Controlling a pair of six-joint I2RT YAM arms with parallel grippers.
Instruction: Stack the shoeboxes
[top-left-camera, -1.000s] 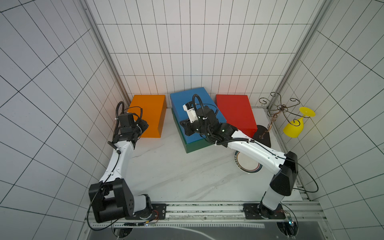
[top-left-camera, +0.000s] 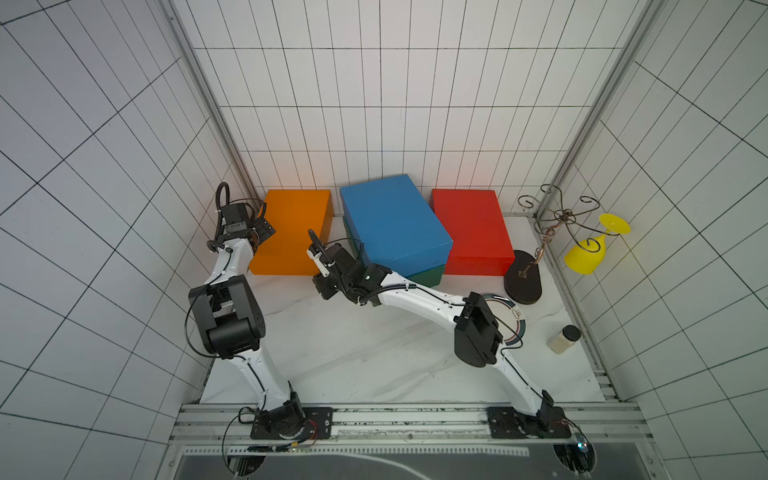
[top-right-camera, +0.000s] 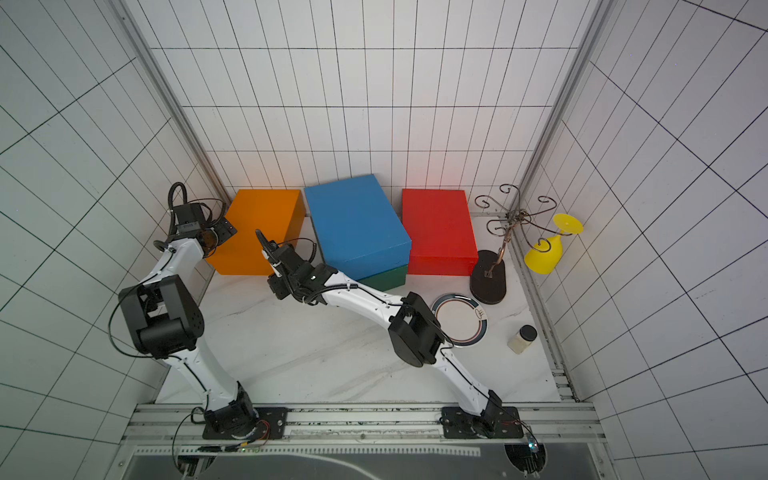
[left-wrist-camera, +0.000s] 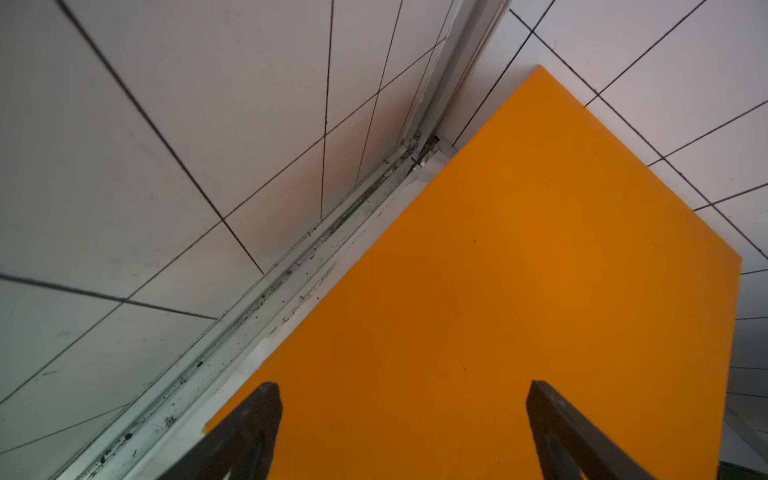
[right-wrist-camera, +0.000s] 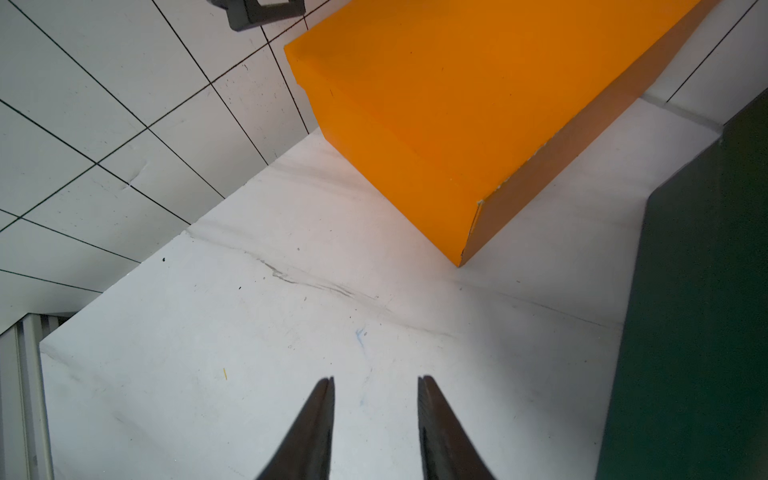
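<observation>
At the left, an orange shoebox (top-left-camera: 292, 232) lies on the table. In the middle a blue shoebox (top-left-camera: 396, 224) rests on a green shoebox (top-right-camera: 385, 278), and to their right is a red shoebox (top-left-camera: 472, 224). My left gripper is wide open at the orange box's left side, its fingers (left-wrist-camera: 256, 432) appearing in front of the orange top. With nothing between its narrower, parted fingers (right-wrist-camera: 312, 432), my right gripper hangs near the orange box's front right corner, beside the green box's left side (right-wrist-camera: 704, 320).
A black-based metal stand (top-left-camera: 522, 276), a yellow cup (top-left-camera: 588, 254), a plate (top-right-camera: 460, 320) and a dark-lidded jar (top-left-camera: 565, 339) occupy the right side. The tiled left wall stands close to the left arm. Front-centre table space is clear.
My right gripper has moved left from over the blue box to near the orange box. The left gripper has shifted back and left. The boxes appear unmoved.
</observation>
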